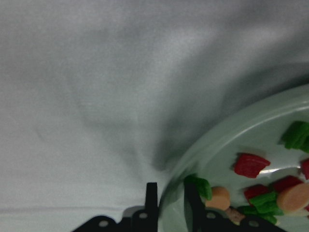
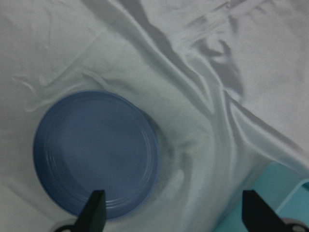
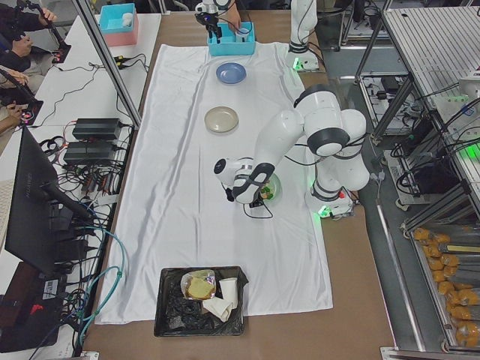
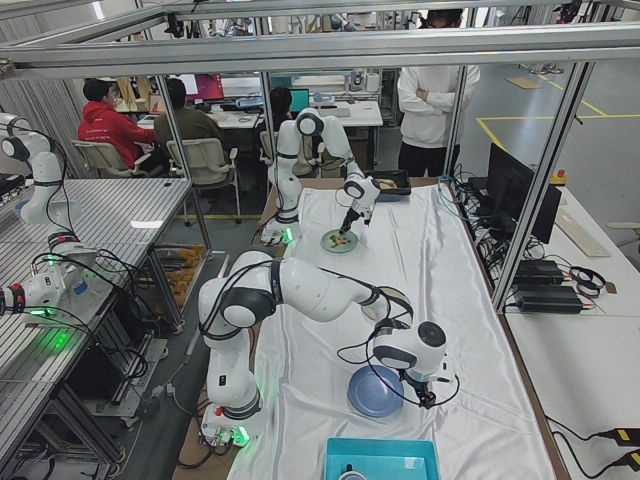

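A pale green plate point(image 1: 241, 130) holds red, green and orange food pieces point(image 1: 251, 165). My left gripper is at its rim, one finger either side; whether it grips the rim cannot be told. In the right wrist view, my right gripper stands open above the cloth, between a blue plate point(image 2: 96, 150) and a turquoise bin point(image 2: 270, 188).
A beige plate point(image 3: 221, 119) lies mid-table on the white cloth point(image 3: 172, 195). A black tray point(image 3: 172, 315) with packaged food and napkins stands at one end. The cloth's side away from the arm bases is clear.
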